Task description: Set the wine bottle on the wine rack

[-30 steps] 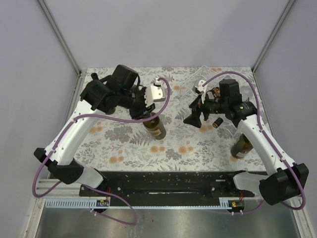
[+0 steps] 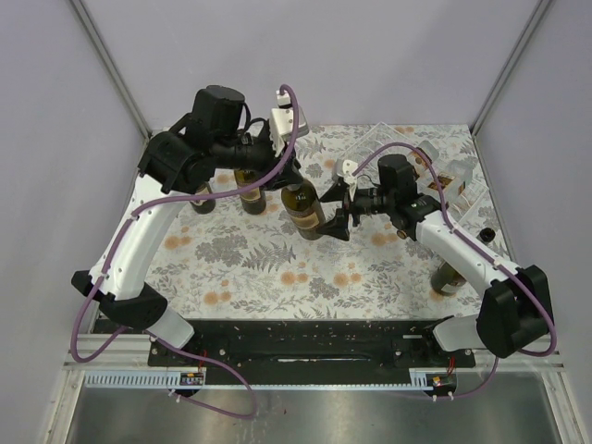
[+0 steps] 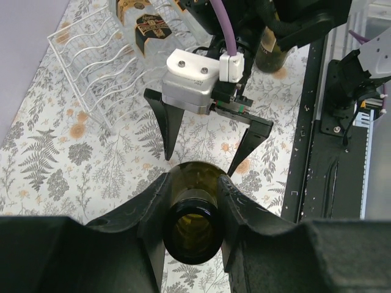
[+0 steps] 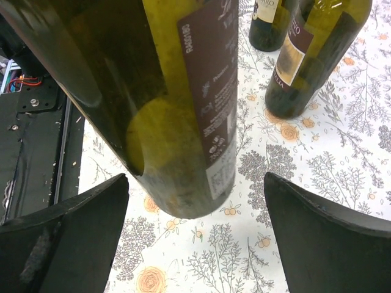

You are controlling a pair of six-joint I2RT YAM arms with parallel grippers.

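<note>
A dark green wine bottle [image 2: 305, 211] hangs above the table's middle, its base tilted toward my right arm. My left gripper is shut on its neck, the mouth facing the left wrist camera. Close to the bottle's base, my right gripper [image 2: 338, 211] stands open; in the right wrist view the base [image 4: 189, 195] shows ahead of the spread fingers [image 4: 305, 213], not visibly gripped. The white wire wine rack [image 3: 91, 67] stands at the back right, partly behind the right arm, with bottles lying in it.
Two upright bottles [image 2: 250, 191] [image 2: 203, 199] stand left of centre, near the left arm. Another bottle [image 2: 449, 277] stands at the right, beside the right arm. The front middle of the patterned table [image 2: 277, 287] is clear.
Held by the left gripper, the bottle has risen and moved back and to the right. My right gripper has come leftward to the bottle's base. The bottle's tilt has changed.
</note>
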